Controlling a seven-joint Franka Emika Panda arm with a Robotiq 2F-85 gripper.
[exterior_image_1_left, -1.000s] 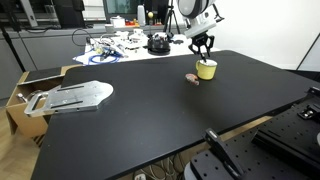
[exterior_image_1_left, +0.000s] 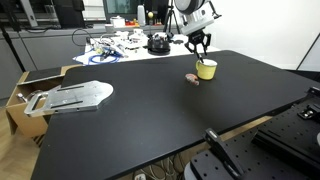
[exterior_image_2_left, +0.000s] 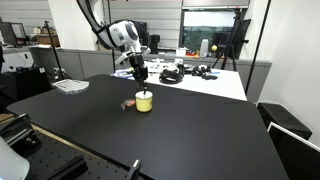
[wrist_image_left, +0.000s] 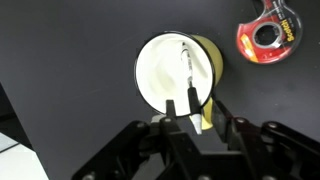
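A yellow mug (exterior_image_1_left: 206, 70) with a white inside stands upright on the black table. In the wrist view the mug's white inside (wrist_image_left: 160, 65) is seen from above, with a thin dark marker-like stick (wrist_image_left: 187, 62) leaning in it. My gripper is over the near rim of the mug. A gap shows between its dark fingertips, and the stick lies in line with the right one. Whether that finger touches the stick is hard to tell. From outside, my gripper (exterior_image_2_left: 144, 89) points down at the mug (exterior_image_2_left: 144, 102).
A red tape dispenser (wrist_image_left: 268, 32) lies on the table right beside the mug. A white flat plate-like piece (exterior_image_1_left: 78, 97) rests farther off on the table. Most of the black tabletop (exterior_image_2_left: 200, 125) is bare.
The gripper and its arm have shifted slightly over the mug. The mug and the red dispenser have stayed in place.
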